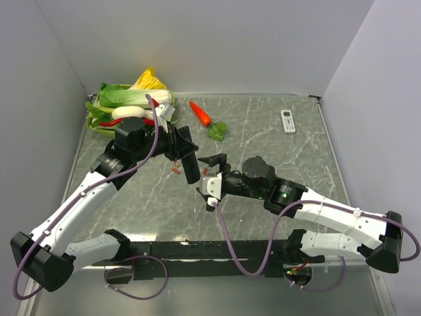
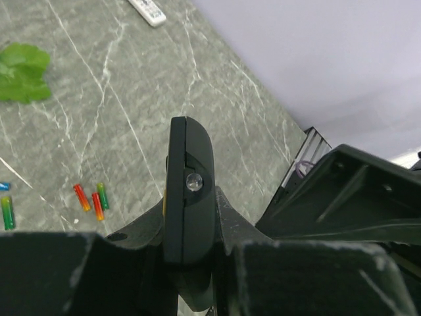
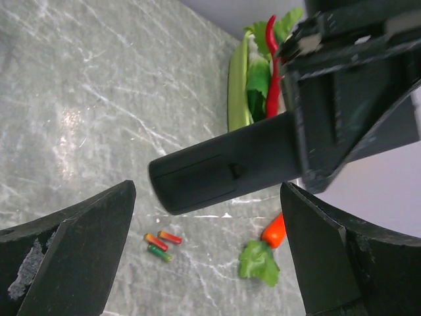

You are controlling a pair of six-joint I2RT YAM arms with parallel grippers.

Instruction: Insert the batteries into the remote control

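Observation:
My left gripper (image 1: 172,141) is shut on a black remote control (image 1: 190,162), held upright in the air; in the left wrist view it (image 2: 189,197) stands between the fingers. My right gripper (image 1: 209,178) is open beside the remote's lower end. In the right wrist view the remote (image 3: 223,164) crosses just beyond the open fingers, its end showing a rectangular panel. Small batteries lie on the table below: red ones (image 2: 81,196), green ones (image 2: 7,212) and a blue one (image 2: 4,186).
A basket of vegetables (image 1: 125,99) stands back left. A carrot (image 1: 200,112) with a leaf (image 1: 217,130) lies at the back, a white remote-like object (image 1: 288,121) back right. The marble table (image 1: 289,164) is otherwise clear at right.

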